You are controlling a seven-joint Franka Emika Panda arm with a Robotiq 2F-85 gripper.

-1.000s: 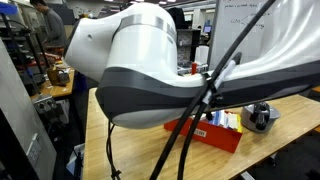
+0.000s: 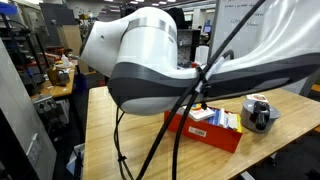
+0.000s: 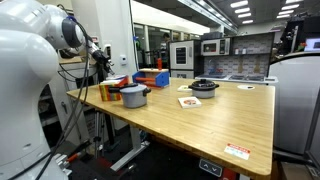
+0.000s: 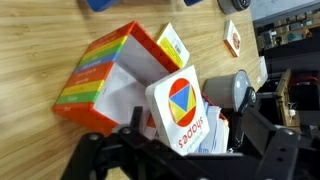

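In the wrist view, a white box (image 4: 182, 108) printed with a red, yellow and blue emblem stands tilted in an open red box (image 4: 92, 82) with rainbow-striped flaps. My gripper is open above it, a dark finger on either side of the white box. Whether either finger touches it cannot be told. From exterior view 1, the red box (image 2: 212, 132) sits near the table edge, with a white piece (image 2: 203, 113) showing at its rim. There the arm hides the fingers. Exterior view 2 shows the box (image 3: 112, 93) small, beside a pot.
A silver pot (image 2: 259, 114) stands close beside the red box. A yellow-edged card (image 4: 172, 44) lies near the box, with another card (image 4: 232, 38) farther off. Blue crates (image 3: 151, 78) stand behind. Much of the long table (image 3: 225, 120) is bare.
The arm has shifted in exterior view 1, uncovering more of the table behind it. More of the white piece at the red box's rim now shows. The red box and pot stay put.
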